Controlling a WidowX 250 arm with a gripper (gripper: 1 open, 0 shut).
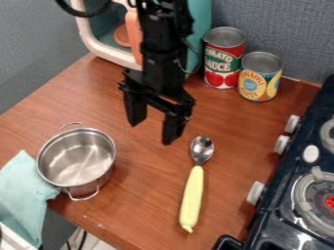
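My black gripper [152,115] hangs open above the middle of the wooden table, with nothing between its fingers. It is to the upper right of a steel pot [77,157] with two handles and to the upper left of a spoon [201,148] with a pale yellow handle.
A red can [224,60] and a yellow can [259,77] stand at the back, beside a teal microwave [196,24], partly hidden by my arm. A black stove [280,215] is on the right, a cloth [22,195] at left. The table [144,205] is clear around the middle front.
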